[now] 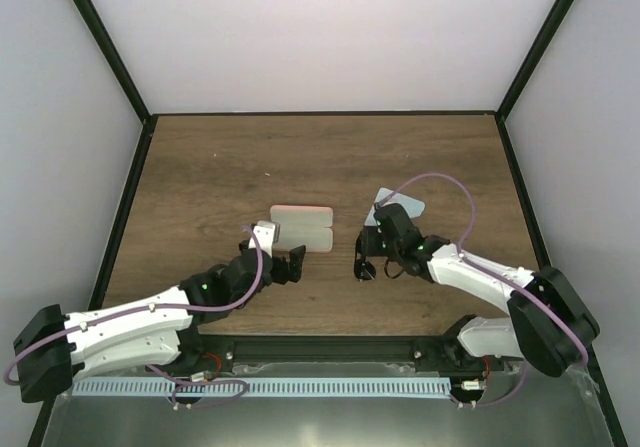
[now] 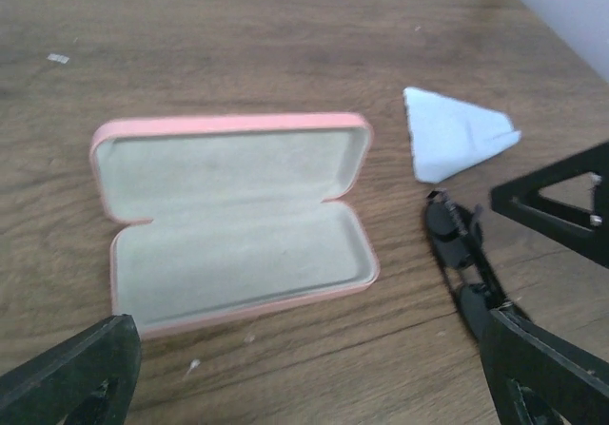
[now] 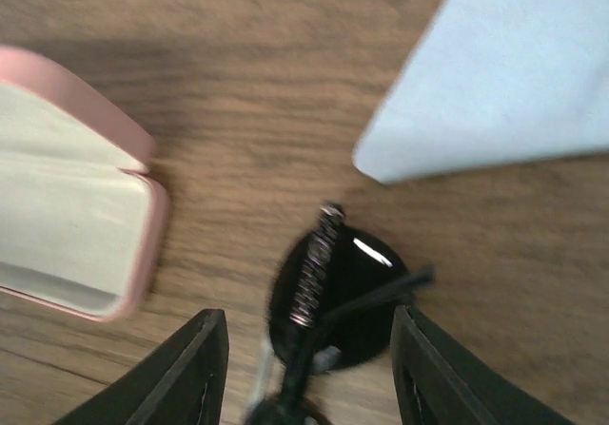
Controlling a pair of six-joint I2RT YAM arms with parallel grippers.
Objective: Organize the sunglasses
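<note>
Black sunglasses lie on the wooden table, seen folded in the right wrist view. Left of them is an open pink case with a pale, empty interior. A light blue cloth lies beyond the glasses. My right gripper is open just over the sunglasses, one of its fingers also showing at the right of the left wrist view. My left gripper is open, in front of the case, with nothing between its fingers.
The table is clear at the back and on the left. Walls with dark frame edges bound it at the back and sides.
</note>
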